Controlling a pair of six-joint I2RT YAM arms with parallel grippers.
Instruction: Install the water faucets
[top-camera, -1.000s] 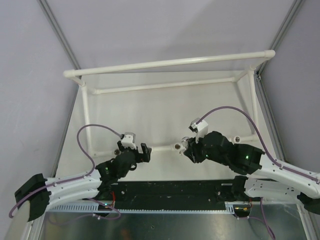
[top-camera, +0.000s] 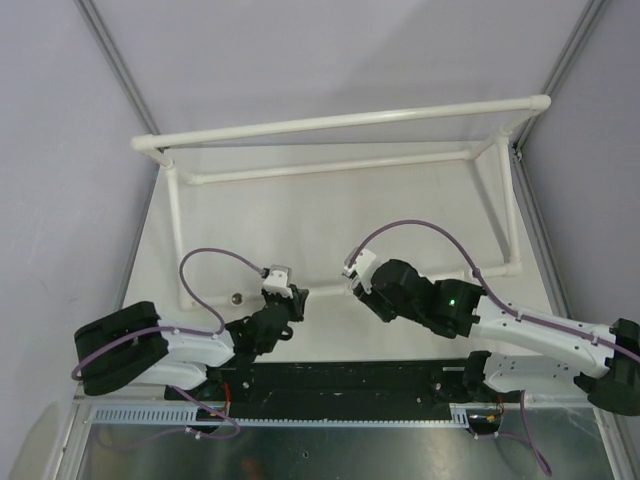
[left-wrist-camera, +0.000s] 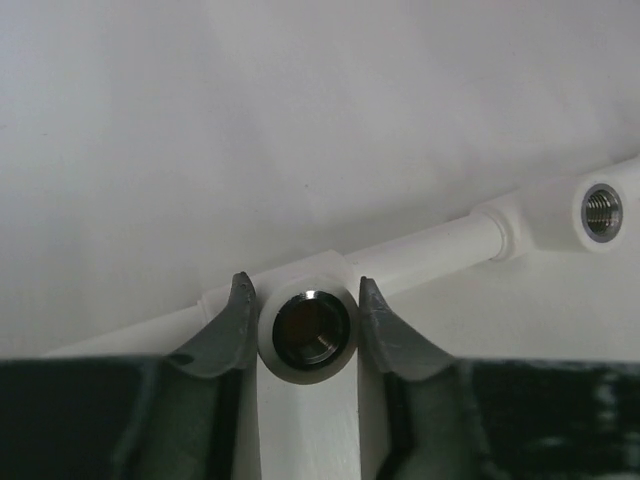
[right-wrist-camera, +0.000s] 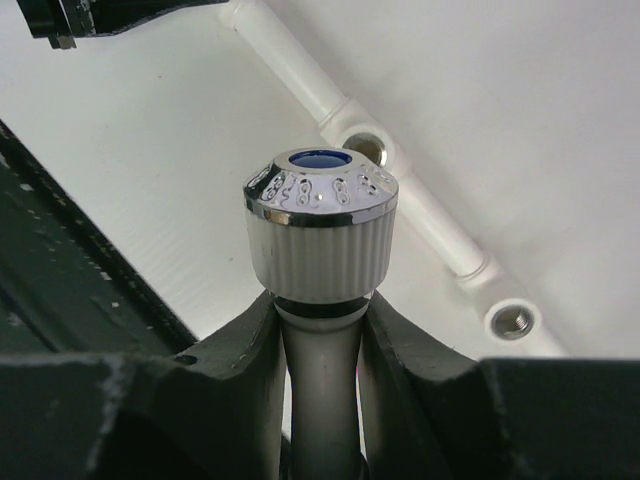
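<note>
A white PVC pipe frame (top-camera: 336, 124) stands on the board, with threaded fittings along its lower pipe. My left gripper is shut on one of these fittings (left-wrist-camera: 277, 290), its metal-lined opening facing the camera between the fingers; a second fitting (left-wrist-camera: 555, 215) sits farther right. My right gripper is shut on a faucet (right-wrist-camera: 318, 245), a white ribbed knob with chrome band and blue cap above a pale body. In the right wrist view, the faucet hangs in front of the lower pipe, near two open fittings (right-wrist-camera: 513, 321).
Side rails and upper bars of the frame stand behind both arms. A dark strip (top-camera: 340, 388) runs along the board's front edge, with a metal surface (top-camera: 330, 450) below it. The middle of the board (top-camera: 330, 220) is clear.
My left arm has moved rightward, and its gripper now closes round the fitting. My right gripper has shifted slightly left with the faucet, its wrist turned.
</note>
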